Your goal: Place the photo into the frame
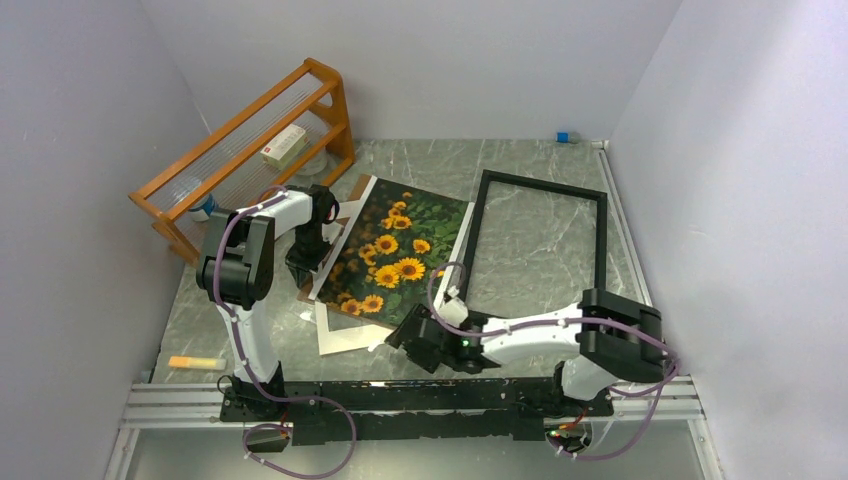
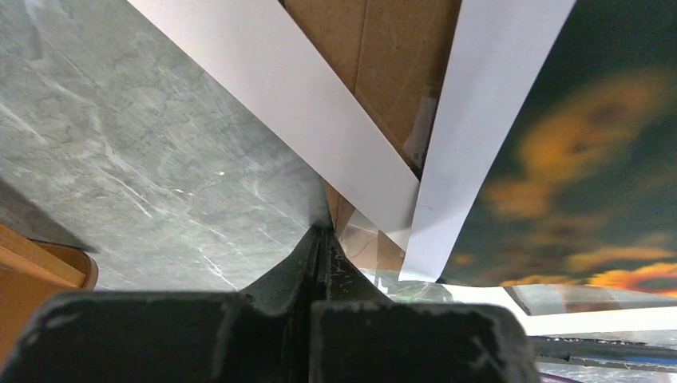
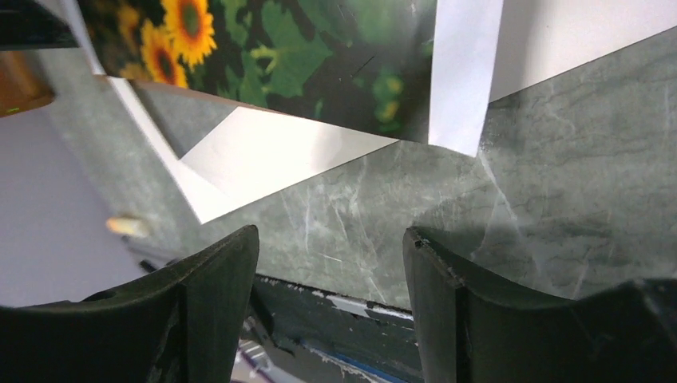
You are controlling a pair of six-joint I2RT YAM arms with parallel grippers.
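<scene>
The sunflower photo [image 1: 402, 250], with pale strips along two sides, lies tilted over a brown backing board [image 2: 407, 68] and a white mat [image 3: 283, 148]. The empty black frame [image 1: 545, 183] lies flat to the right. At the photo's left side, my left gripper is shut at the corner of the brown board, seemingly with that edge pinched; the contact is mostly hidden. By the photo's near right corner, my right gripper stands part open, fingers apart with nothing between them. The photo's edge lies beyond its fingertips.
A wooden rack [image 1: 240, 150] holding a small white box [image 1: 285, 146] stands behind my left arm. A yellow stick [image 1: 197, 363] lies at the near left. A small blue object [image 1: 563, 137] sits by the back wall. Grey tabletop is bare behind the photo.
</scene>
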